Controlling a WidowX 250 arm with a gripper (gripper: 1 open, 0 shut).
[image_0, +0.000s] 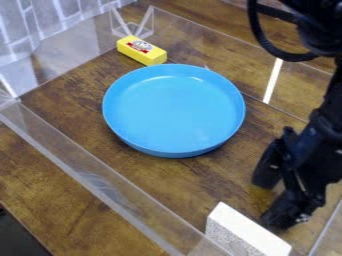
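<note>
My black gripper is at the right of the camera view, low over the wooden table, open, its dark fingers beside the white block at the bottom edge. Nothing clearly shows between the fingers, though the space under the gripper is dark. A large blue plate lies left of the gripper, apart from it.
A yellow box with a printed label sits at the back left inside the clear walls of the enclosure. Bare wood lies left of the plate. A pale strip runs across the table at upper right, behind the arm.
</note>
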